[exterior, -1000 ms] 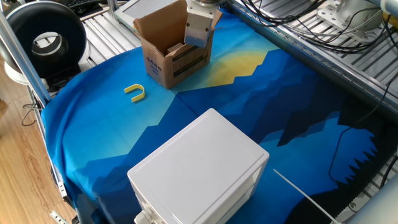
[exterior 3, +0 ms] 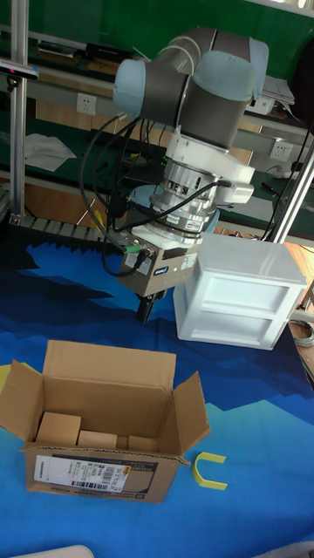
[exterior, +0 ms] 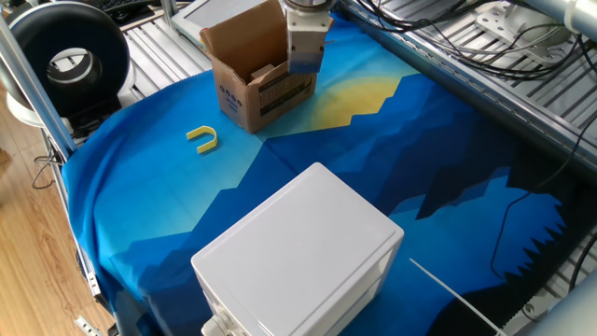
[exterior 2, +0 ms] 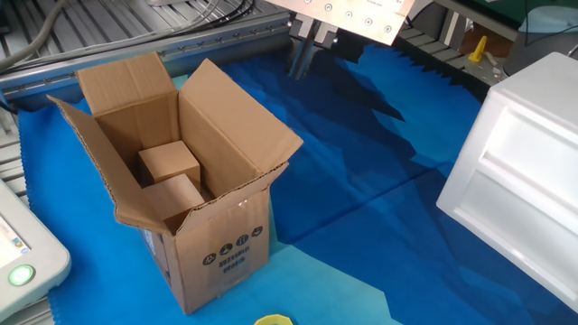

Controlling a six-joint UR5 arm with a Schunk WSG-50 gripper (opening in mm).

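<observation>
My gripper [exterior 2: 299, 69] hangs above the blue cloth, past the far flap of the open cardboard box [exterior 2: 224, 257] in exterior view 2. Its dark fingers [exterior 3: 146, 308] point down, behind the box and left of the white drawer unit [exterior 3: 243, 289] in exterior view 3. They look close together, but the gap between them is not clear; no object shows at their tips. Inside the box lie three small cartons [exterior 2: 173, 197]. In exterior view 1 the arm's end covers part of the box, and the fingertips cannot be made out.
A yellow U-shaped piece [exterior: 214, 139] lies on the cloth beside the box. The white drawer unit [exterior: 298, 233] stands in the foreground of exterior view 1. Bare cloth [exterior: 270, 173] lies between box and drawers. Metal rails [exterior: 485, 107] and cables border the table.
In exterior view 1 the arm's end has shifted slightly right and now hangs more upright. The box, the yellow piece and the drawer unit have stayed in place.
</observation>
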